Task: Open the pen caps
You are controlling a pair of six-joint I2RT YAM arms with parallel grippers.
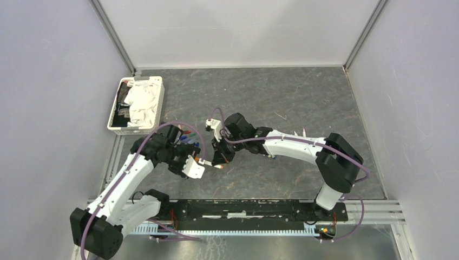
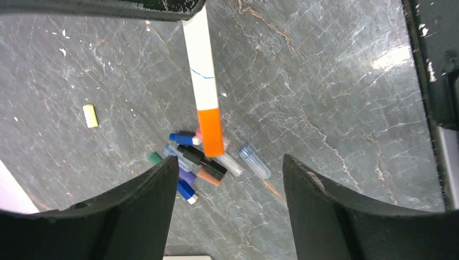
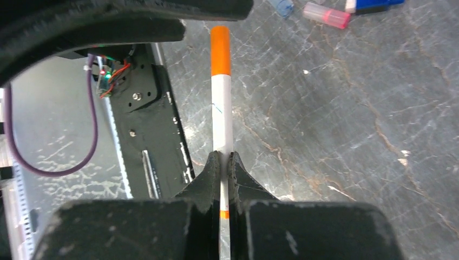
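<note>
A white pen [image 3: 222,116] with an orange cap [image 3: 220,51] stands lengthwise in the right wrist view, its barrel clamped between the tips of my right gripper. That gripper is shut on it; the capped end points away from the fingers. In the left wrist view the orange cap [image 2: 210,132] points toward my left gripper, whose fingers stand apart with nothing gripped. The cap's end lies just short of the gap between them. From above, both grippers face each other at the front left, the pen [image 1: 208,162] bridging them.
Several loose caps [image 2: 208,162] lie on the table below the left gripper, and a yellow cap [image 2: 90,116] lies apart. A white basket [image 1: 161,103] with cloth stands back left. My right arm hides most of the pens [image 1: 303,132] at right. The table's back is otherwise clear.
</note>
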